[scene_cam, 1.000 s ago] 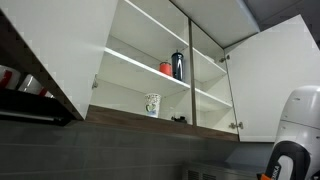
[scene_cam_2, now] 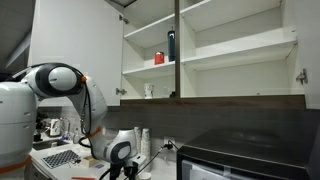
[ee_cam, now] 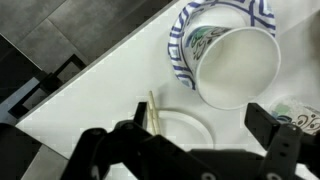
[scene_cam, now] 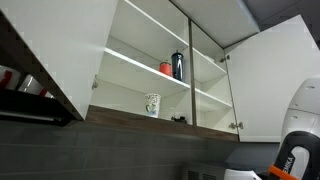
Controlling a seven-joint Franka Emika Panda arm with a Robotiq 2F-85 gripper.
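In the wrist view my gripper is open, with its dark fingers well apart and nothing held between them. A white cup [ee_cam: 238, 68] with a coloured pattern on its outside lies just ahead of the fingers, its wide mouth facing the camera. It overlaps a plate with a blue patterned rim [ee_cam: 258, 10]. Below it is a round white dish [ee_cam: 183, 128], partly covered by the gripper. In exterior view 2 the gripper [scene_cam_2: 122, 171] hangs low over the counter, its fingertips small and hard to make out.
A second patterned cup [ee_cam: 300, 113] is at the right, near a finger. Thin wooden sticks [ee_cam: 152, 115] lie by the dish. Above, the open cabinet holds a red can [scene_cam: 165, 68], a dark flask [scene_cam: 178, 66] and a patterned cup [scene_cam: 152, 104]. A black box-like appliance [scene_cam_2: 245, 145] stands right.
In exterior view 1 the arm has shifted slightly up and right, and more of its wrist shows at the bottom edge. The cabinet's contents have not moved.
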